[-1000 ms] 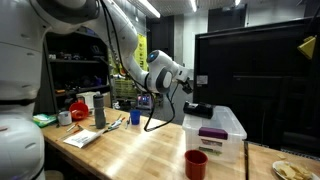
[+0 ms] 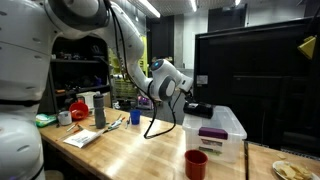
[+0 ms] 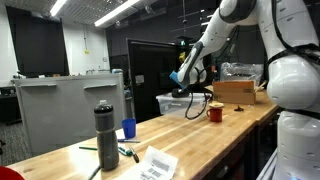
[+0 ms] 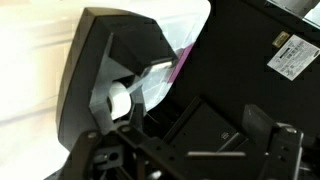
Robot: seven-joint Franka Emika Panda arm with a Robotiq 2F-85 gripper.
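My gripper stands open in the wrist view, its two dark fingers wide apart at the lower edge with nothing visibly held. A black hollow object (image 4: 110, 70), with something white and rounded inside it, is to the upper left of the fingers. In the first exterior view, this black object (image 2: 199, 109) sits at the top of a translucent white bin (image 2: 229, 126) with a purple latch (image 2: 213, 132). The gripper is just above it there; whether they touch cannot be made out. The second exterior view shows the white bin (image 3: 172, 104) only at a distance.
A red cup (image 2: 196, 163) stands in front of the bin. On the left of the table are a grey bottle (image 2: 99, 111), a blue cup (image 2: 135, 117) and some papers (image 2: 82, 138). A plate of food (image 2: 293, 170) sits at far right. Mid-table is clear.
My arm has come down toward the black object on the bin. The bin, cups and other table items have stayed put.
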